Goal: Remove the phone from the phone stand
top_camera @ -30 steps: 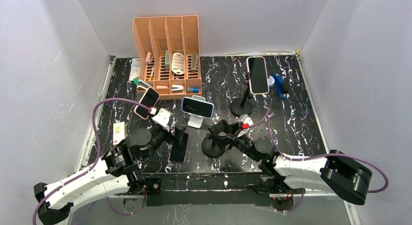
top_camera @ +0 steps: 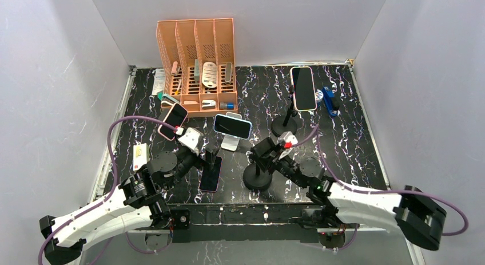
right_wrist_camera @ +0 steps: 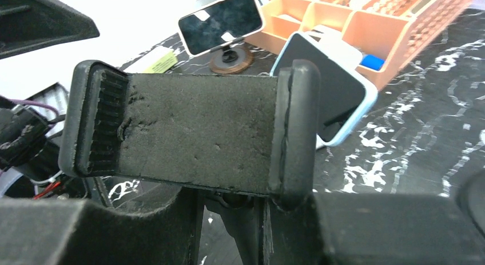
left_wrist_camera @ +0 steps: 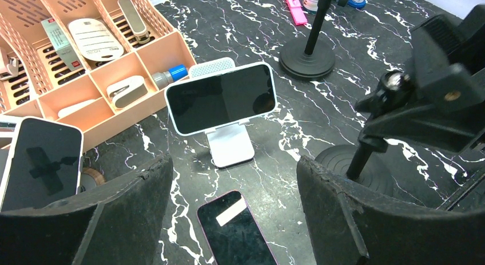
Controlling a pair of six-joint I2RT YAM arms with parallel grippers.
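Note:
A black stand with a round base (top_camera: 257,179) stands at the front middle, its clamp head (right_wrist_camera: 197,130) empty. Below that head, my right gripper is shut on the stand's neck. Over a dark phone lying flat (left_wrist_camera: 237,236), my left gripper is open and empty. A light-blue-edged phone (top_camera: 233,126) rests sideways on a white stand (left_wrist_camera: 230,145). At the back right, a pink-edged phone (top_camera: 303,89) sits upright on another black stand (top_camera: 284,125). One more phone (top_camera: 173,121) leans at the left. Whether the gripped base touches the table cannot be told.
An orange divided organiser (top_camera: 197,112) fills the back left. A blue stapler-like item (top_camera: 329,101) lies at the far right. A yellow-and-white box (top_camera: 140,157) is beside the left arm. Clear marble lies right of the gripped stand.
The stand has moved slightly right and toward the front, its stem now more upright. The left arm is still.

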